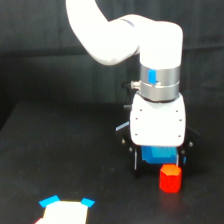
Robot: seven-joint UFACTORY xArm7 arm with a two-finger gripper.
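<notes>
A small red block (171, 179) with an angular outline stands on the dark table, right of centre. Just behind it lies a blue patch (158, 155), partly covered by the white gripper body. My gripper (158, 166) is low over this patch, its dark fingers spread to either side. The red block is in front of the gripper, toward the right finger. Nothing shows clamped between the fingers, though the dark tips are hard to make out against the table.
At the bottom left edge lies a pale object (65, 213) with blue tape pieces (49, 201) at its corners, cut off by the frame. The table's left and middle are otherwise clear. A dark curtain (40, 60) hangs behind.
</notes>
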